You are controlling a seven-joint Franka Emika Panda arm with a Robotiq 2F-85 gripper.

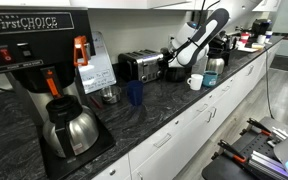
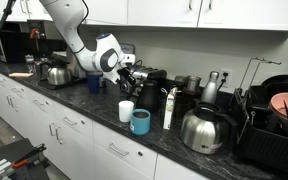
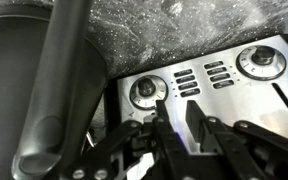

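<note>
A silver toaster (image 1: 141,66) stands against the wall on the dark counter. The wrist view shows its steel front (image 3: 224,95) with two round knobs and dark slotted buttons. My open gripper points at this panel between the knobs, with nothing seen between its fingers. To the left of the toaster face in that view is a black vessel (image 3: 29,70) with a thick dark handle (image 3: 56,90). From outside, the white arm (image 1: 201,38) reaches down to the toaster's right end. The exact gap between fingertips and toaster cannot be judged.
A coffee maker with a steel carafe (image 1: 71,128) and a dark blue cup (image 1: 135,93) stand on the toaster's left. A white mug (image 2: 126,110), a teal mug (image 2: 140,122) and a steel jug (image 2: 205,128) crowd the other side. Bare counter (image 1: 134,125) lies in front.
</note>
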